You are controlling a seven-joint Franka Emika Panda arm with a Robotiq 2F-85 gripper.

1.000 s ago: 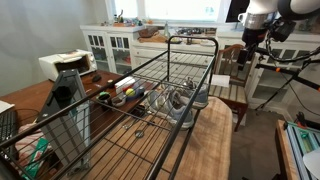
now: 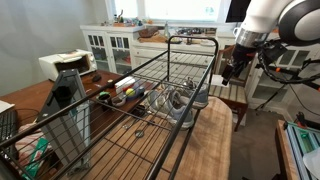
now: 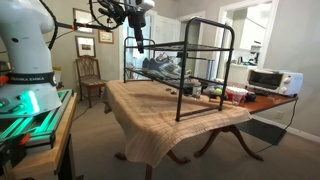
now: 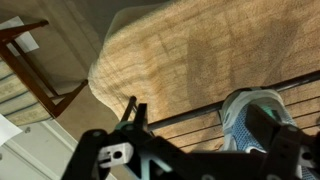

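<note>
A black wire rack [image 3: 181, 75] stands on a table under a tan cloth [image 3: 150, 125]. Grey shoes [image 2: 178, 103] rest on its lower shelf, seen through the upper wires. My gripper [image 2: 229, 72] hangs in the air past the rack's end, above the cloth side; the other exterior view puts the gripper [image 3: 140, 45] beside the upper shelf. In the wrist view, the gripper is open, its fingers wide apart with nothing visible between them. A blue-and-grey shoe [image 4: 237, 125] lies below the right finger and is partly hidden by it.
Wooden chairs [image 3: 88, 75] stand beyond the table. Small items [image 2: 122, 92] and a dark tower-shaped object [image 2: 68, 88] lie beyond the rack, with a white toaster oven [image 3: 275, 81] farther off. Bare cloth [image 2: 207, 140] runs along the rack's near side.
In exterior view 1, the arm has moved left and slightly lower, bringing my gripper closer to the rack's end. Rack and shoes look unmoved.
</note>
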